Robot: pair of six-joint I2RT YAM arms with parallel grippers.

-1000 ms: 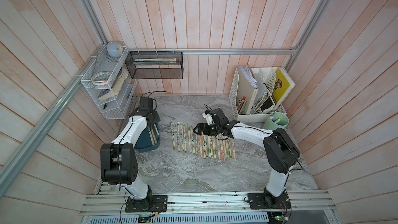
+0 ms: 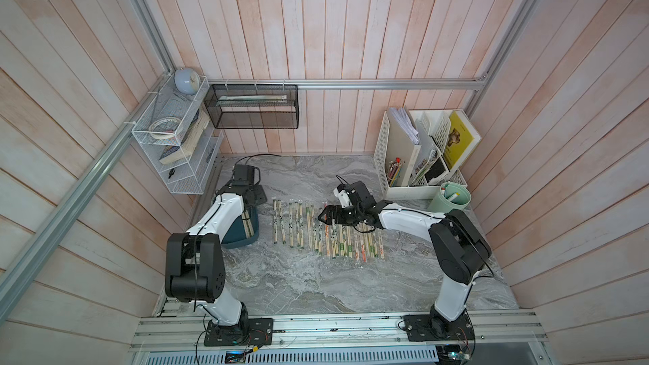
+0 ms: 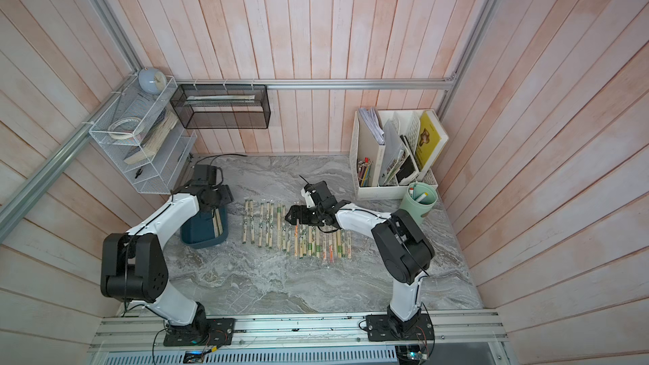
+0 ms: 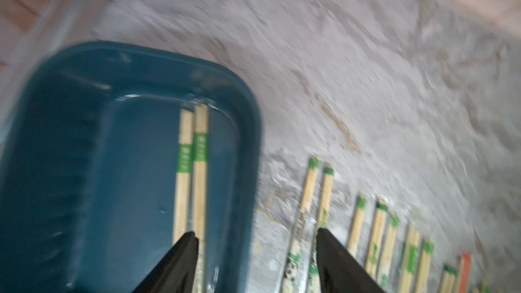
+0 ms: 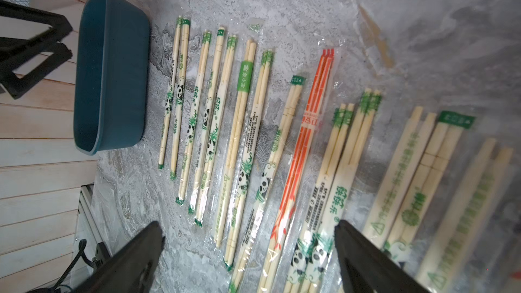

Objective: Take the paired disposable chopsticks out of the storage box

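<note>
The teal storage box [image 2: 236,242] stands at the left side of the table. Two chopstick packets with green bands [image 4: 199,184] lie side by side inside it, near its right wall. My left gripper is open above the box's right part, and nothing is between its fingers. Right of the box, a long row of wrapped chopstick packets [image 5: 249,146] lies on the table, with green, panda and red prints. Over the middle of that row my right gripper hangs open and empty. The near ends of the boxed packets are cut off by the left wrist view's edge.
A white file holder [image 2: 412,191] and a green cup [image 2: 451,196] stand at the back right. White wire shelves [image 2: 179,162] rise at the back left, close to the box. The table's front strip [image 2: 304,290] is clear.
My left gripper has swung a little to the right. An extra packet now lies at the row's left end, and the box shows fewer. The right arm has barely shifted.
</note>
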